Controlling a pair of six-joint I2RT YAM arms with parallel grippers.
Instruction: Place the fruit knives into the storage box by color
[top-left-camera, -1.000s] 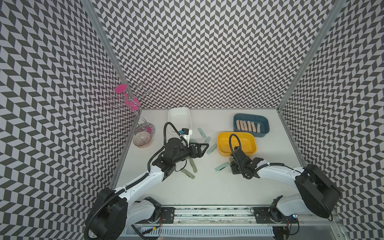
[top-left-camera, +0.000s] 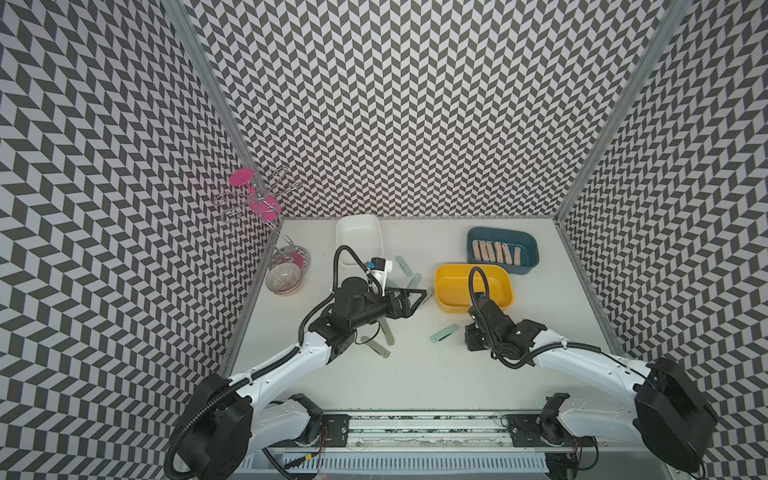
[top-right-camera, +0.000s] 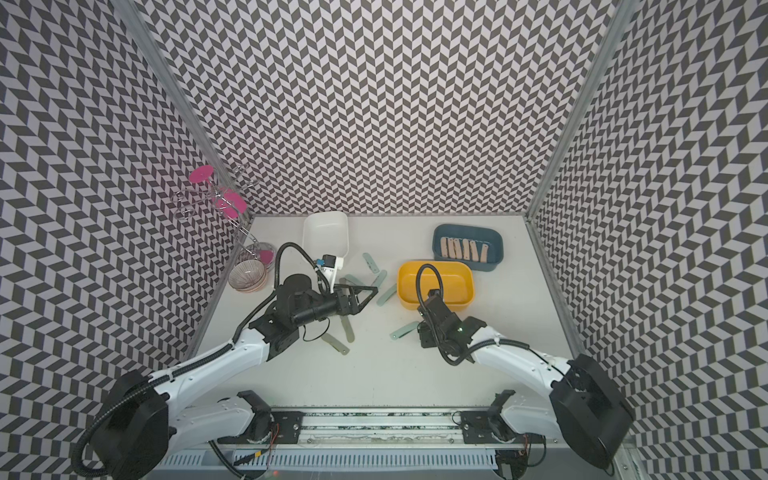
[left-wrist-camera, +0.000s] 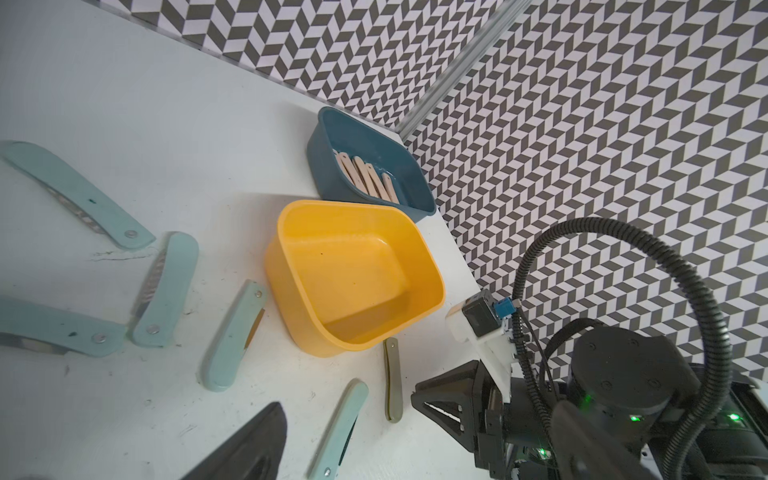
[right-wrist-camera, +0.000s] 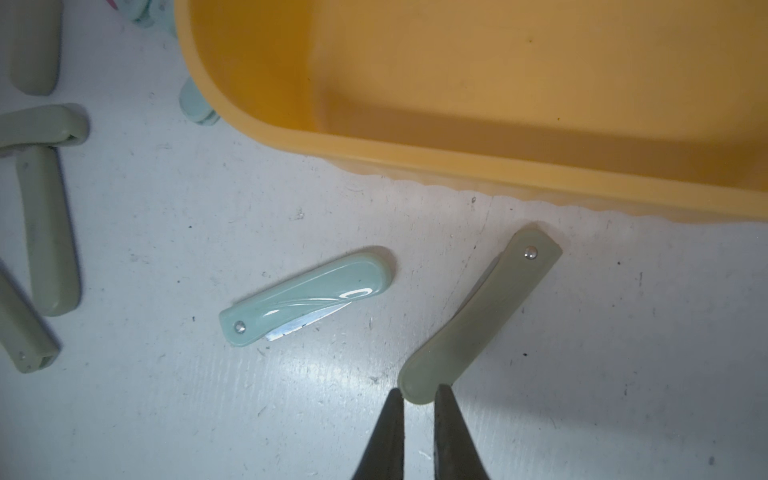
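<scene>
My left gripper stands open over the middle left, above scattered knives. My right gripper hangs low in front of the yellow box; in the right wrist view its fingertips are at the end of an olive knife, with a small gap between them, and whether they grip it is unclear. A mint knife lies left of it. More mint knives and olive knives lie on the table. Several beige knives rest in the blue box.
An empty-looking white box stands at the back left. A wire basket and a pink-and-metal rack stand on the far left. The table front is clear.
My right gripper and arm have shifted slightly to the right. My left gripper has moved a little to the right, still open.
</scene>
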